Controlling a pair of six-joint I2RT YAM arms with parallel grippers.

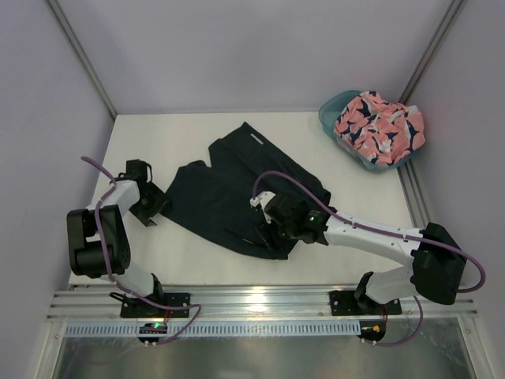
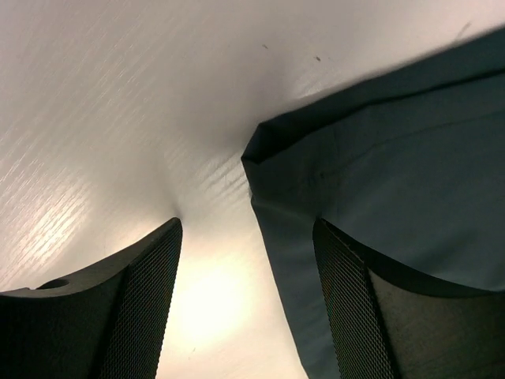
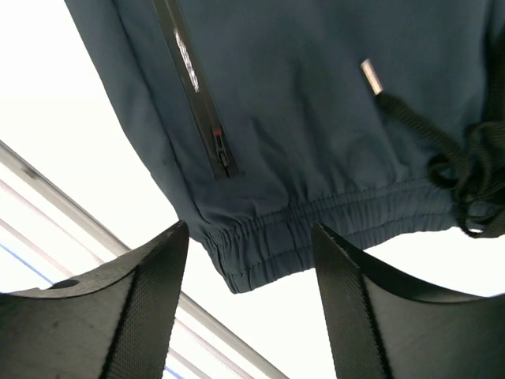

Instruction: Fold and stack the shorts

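Observation:
Dark navy shorts [image 1: 229, 189] lie spread flat on the white table, legs toward the left and back, waistband toward the front right. My left gripper [image 1: 152, 215] is open at the left leg's corner; in the left wrist view the hem corner [image 2: 292, 162] lies ahead, between and beyond the fingers. Near the front waistband corner my right gripper [image 1: 272, 239] hangs open. The right wrist view shows the elastic waistband [image 3: 276, 241], a zipped pocket [image 3: 207, 118] and a black drawstring [image 3: 442, 150]. Nothing is gripped by either one.
A teal basket [image 1: 334, 114] holding pink patterned cloth [image 1: 380, 130] stands at the back right. The table [image 1: 150, 134] is bare at the back left and along the front left. A metal rail [image 1: 245, 294] runs along the front edge.

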